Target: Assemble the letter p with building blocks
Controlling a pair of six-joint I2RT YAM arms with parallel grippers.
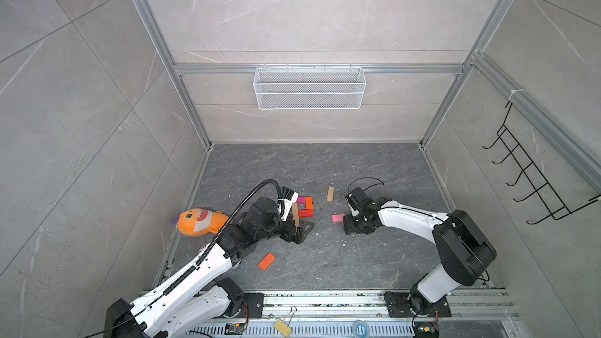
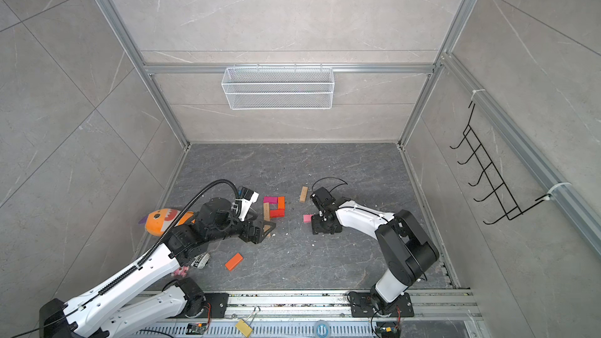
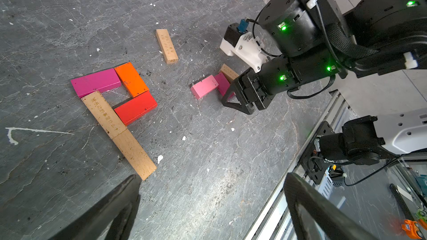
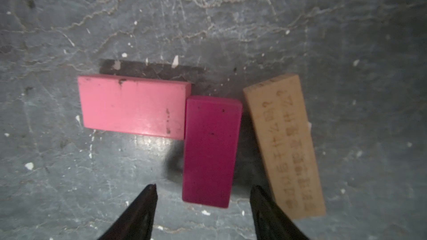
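Observation:
A P shape lies on the grey floor: magenta block (image 3: 95,81), orange block (image 3: 131,79), red block (image 3: 135,108) and two wooden blocks (image 3: 133,153) as the stem. My left gripper hangs open and empty below it in the left wrist view. My right gripper stands open at the end of an upright-pointing dark pink block (image 4: 210,149), which touches a light pink block (image 4: 131,105) and has a wooden block (image 4: 284,146) beside it, nothing held.
A single wooden block (image 1: 330,194) lies behind, between the grippers. A loose orange block (image 1: 266,261) is in front, and an orange plush toy (image 1: 197,222) at the left. The back floor is otherwise clear.

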